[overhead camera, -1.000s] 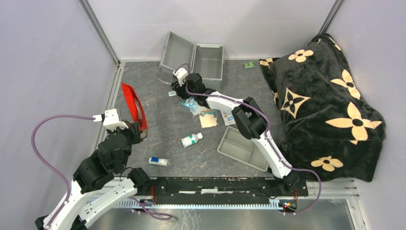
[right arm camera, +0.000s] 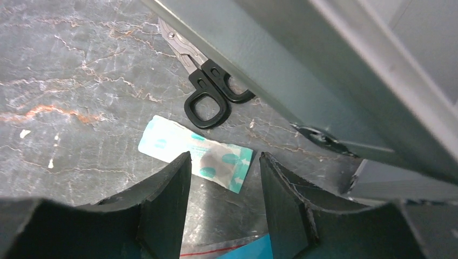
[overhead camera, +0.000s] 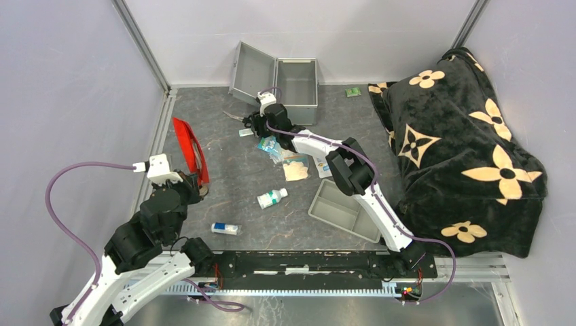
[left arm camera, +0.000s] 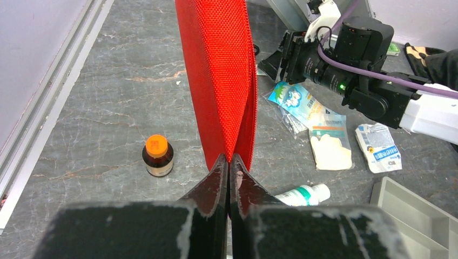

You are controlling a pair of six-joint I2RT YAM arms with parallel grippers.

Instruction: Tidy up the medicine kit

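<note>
A red mesh-like strap (left arm camera: 224, 70) rises from the fingertips of my left gripper, which is shut on its lower end. In the top view the red strap (overhead camera: 190, 149) stands up at the left of the table. My right gripper is part open, its fingers on either side of a white-and-teal bandage strip (right arm camera: 194, 148) lying flat below it; nothing is gripped. Scissors with black handles (right arm camera: 208, 102) lie just beyond the strip. The grey medicine box (overhead camera: 297, 88) stands at the back, its lid (overhead camera: 253, 71) swung open to the left, close beside my right gripper.
A white bottle (overhead camera: 272, 198), a tube with a blue band (overhead camera: 225, 229) and several packets, one cream (overhead camera: 295, 170), lie mid-table. A brown bottle with an orange cap (left arm camera: 157, 147) stands left. The grey divided tray (overhead camera: 343, 212) is at the front right, a dark blanket (overhead camera: 475, 163) beyond.
The box and its lid have shifted slightly towards the back. My right gripper has moved a little to the right beside them. The left arm and red strap have stayed still.
</note>
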